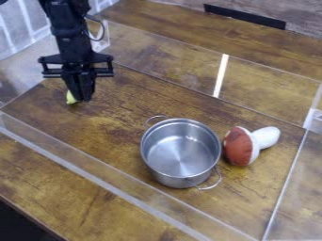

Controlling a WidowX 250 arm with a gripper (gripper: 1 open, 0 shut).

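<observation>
My black gripper (77, 75) hangs at the upper left over the wooden table (113, 198), low over a small pale yellow-green object (73, 98). The gripper is shut on that object, which is mostly hidden behind the fingers; only its lower end shows.
A steel pot (180, 149) with two handles stands at the lower middle right. Right of it lies a red and white mushroom-shaped object (242, 147). The middle of the table between gripper and pot is clear. Clear panels edge the area.
</observation>
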